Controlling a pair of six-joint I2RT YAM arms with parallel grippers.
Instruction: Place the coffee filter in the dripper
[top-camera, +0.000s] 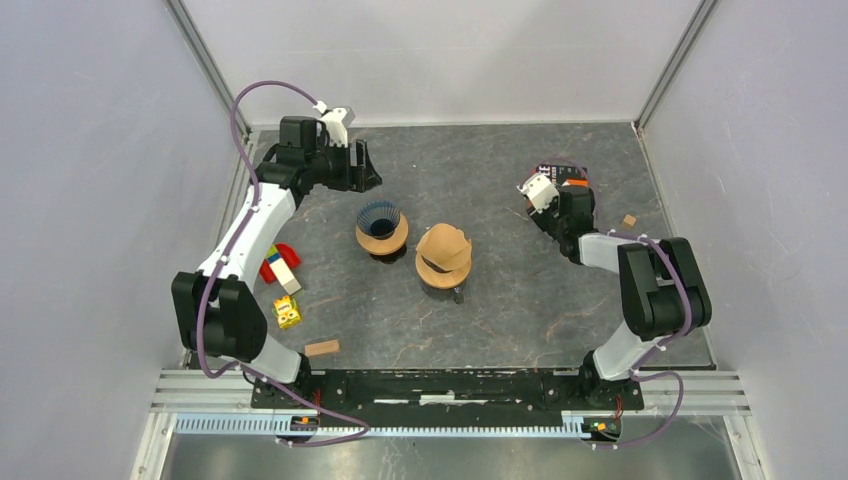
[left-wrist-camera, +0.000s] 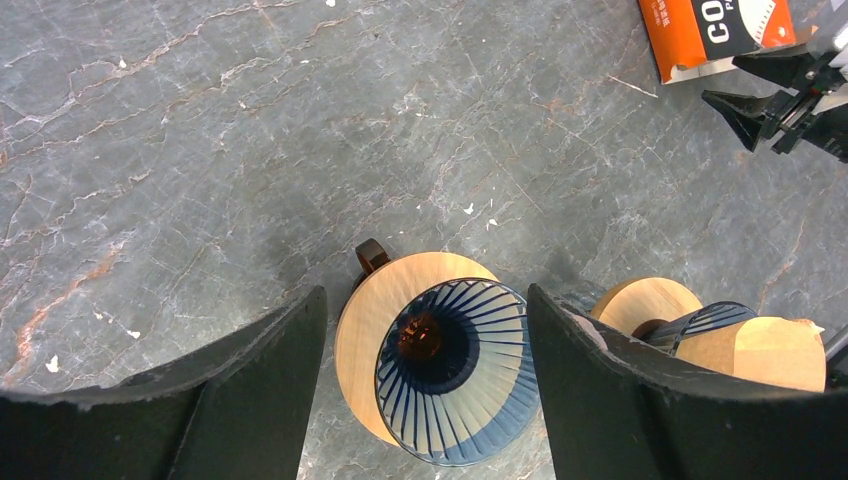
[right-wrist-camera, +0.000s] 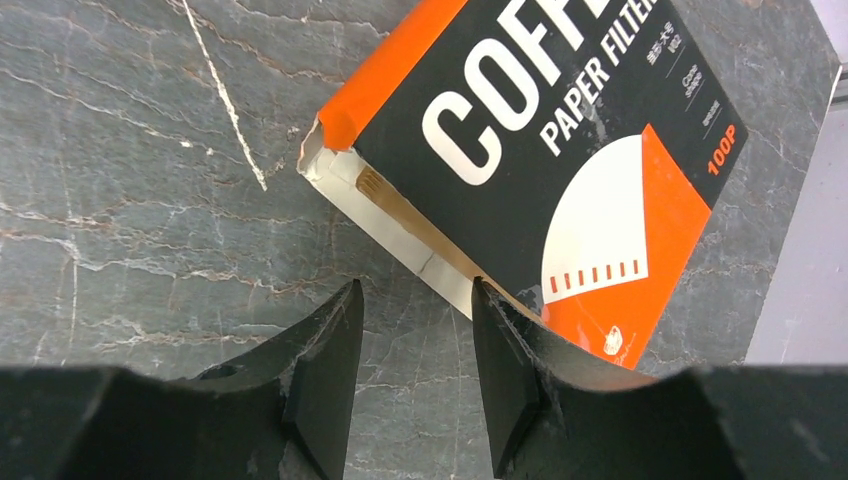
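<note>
A coffee filter box (right-wrist-camera: 600, 120), black and orange, lies on the floor at the back right, its near end open with brown paper edges showing. My right gripper is open just before that open end, nothing between its fingers. My left gripper stands open above and behind the clear ribbed dripper (left-wrist-camera: 480, 400) on a wooden collar (top-camera: 382, 243). A second dripper (left-wrist-camera: 705, 325) on a wooden stand in the centre holds a brown paper filter (top-camera: 443, 246).
Toy blocks (top-camera: 284, 276) and a yellow toy (top-camera: 287, 311) lie at the left, a wooden piece (top-camera: 321, 348) at the front left, a small wooden block (top-camera: 629, 221) at the right. The back middle of the grey surface is clear.
</note>
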